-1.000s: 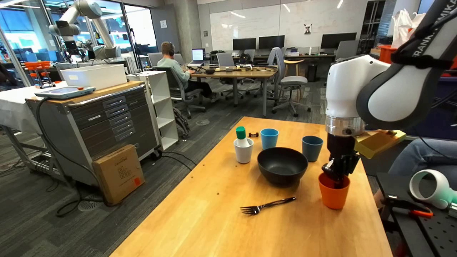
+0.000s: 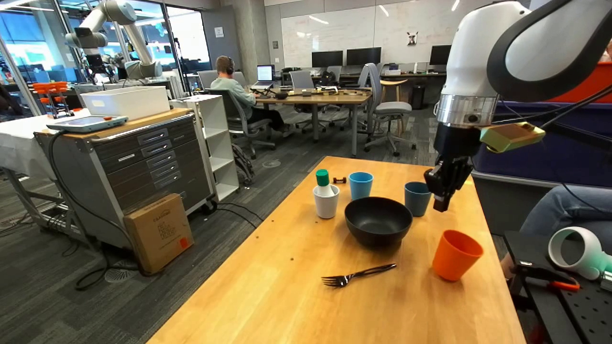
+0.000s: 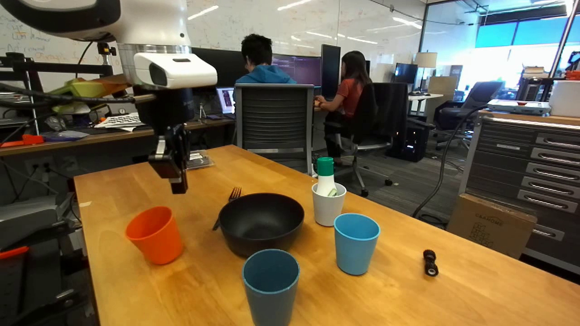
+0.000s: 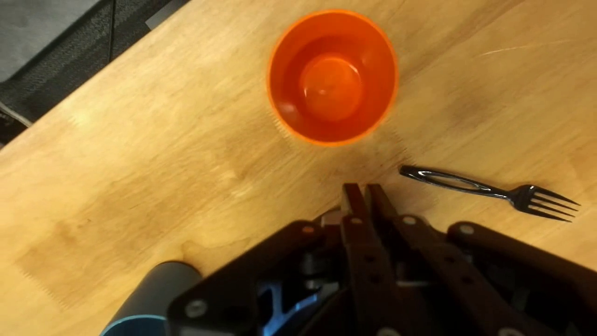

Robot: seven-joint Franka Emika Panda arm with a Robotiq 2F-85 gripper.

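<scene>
The orange cup [image 2: 456,258] rests on the table near its edge and appears tilted in both exterior views. In the wrist view the cup [image 4: 332,78] shows an empty inside, a short way ahead of the fingertips. Above the table, apart from the cup, my gripper [image 3: 178,187] points down. Its fingers [image 4: 353,207] are close together with a narrow gap, and no object shows between them. A black bowl [image 2: 378,222] stands empty on the table. Beyond it are a dark blue cup [image 2: 417,198] and a light blue cup [image 2: 361,185], both upright.
A black fork [image 2: 358,275] lies in front of the bowl. A white cup [image 3: 328,206] holds a green-capped bottle [image 3: 326,174]. A small black dumbbell-shaped piece [image 3: 430,263] lies beyond the cups. The table's front is clear.
My gripper has risen out of the orange cup and moved away toward the dark blue cup. The orange cup, upright before, now leans and has shifted slightly.
</scene>
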